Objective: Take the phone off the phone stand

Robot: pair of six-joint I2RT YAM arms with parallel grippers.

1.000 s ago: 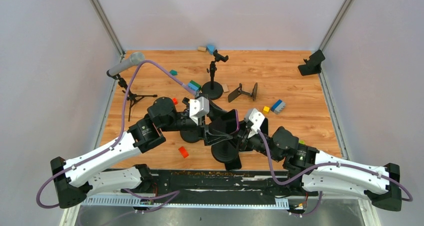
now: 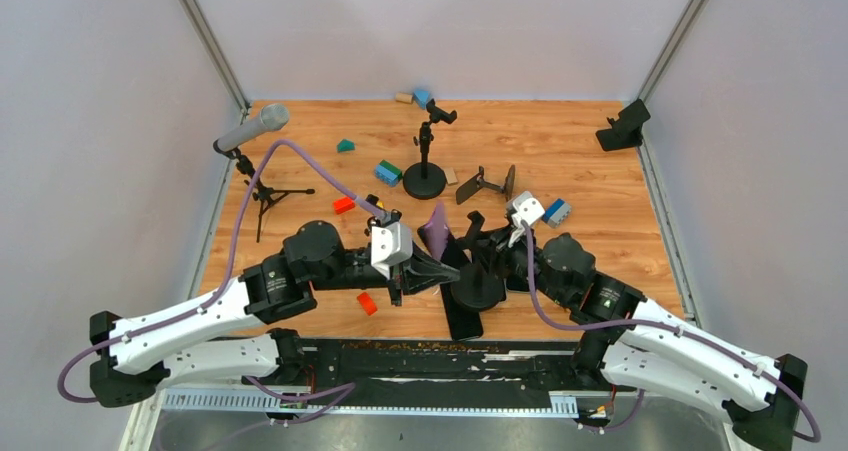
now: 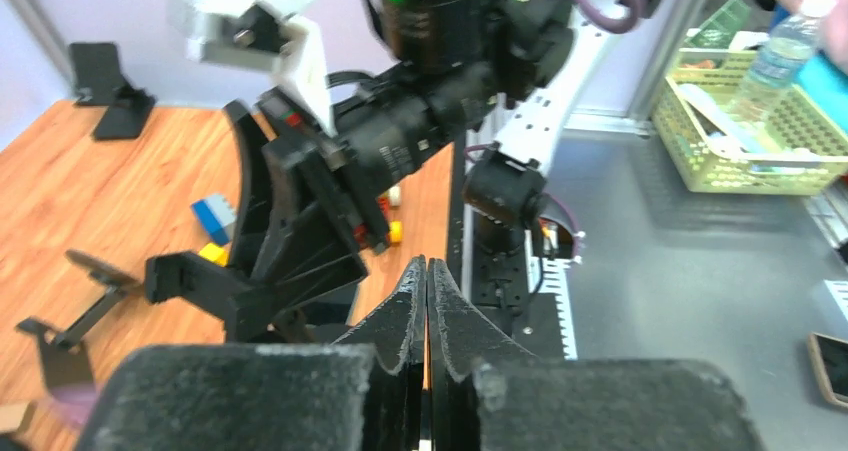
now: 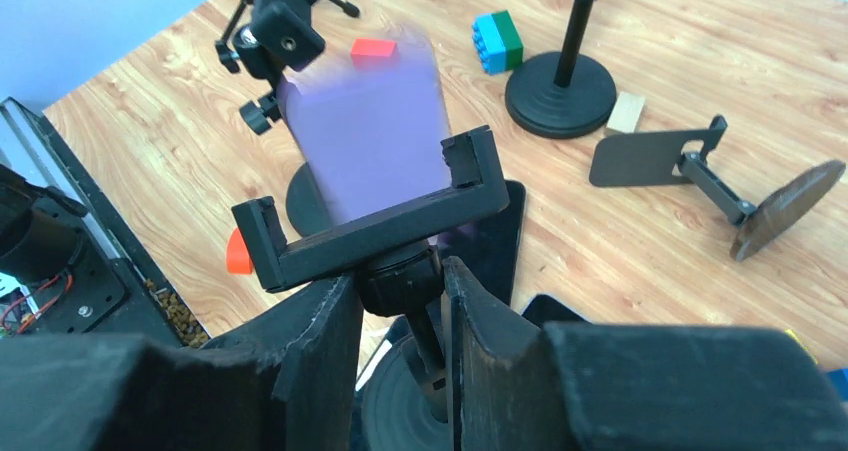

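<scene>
In the right wrist view, my right gripper is shut on the neck of a black phone stand [image 4: 365, 233], whose cradle is tilted and whose round base hangs below. A blurred purple phone [image 4: 365, 141] is behind and apart from the cradle, apparently in motion; in the top view it [image 2: 436, 229] is above black objects lying on the table. In the left wrist view my left gripper is shut with nothing visible between its fingers; in the top view it is left of the stand.
Other stands [image 2: 424, 181] [image 2: 470, 187], a tripod microphone [image 2: 250, 129], blocks [image 2: 557, 211] and dark flat slabs lie around the arms. The front left table has some free room.
The phone has left the cradle and is now a purple blur. My right gripper has moved right with the stand; my left gripper has shifted down in the top view.
</scene>
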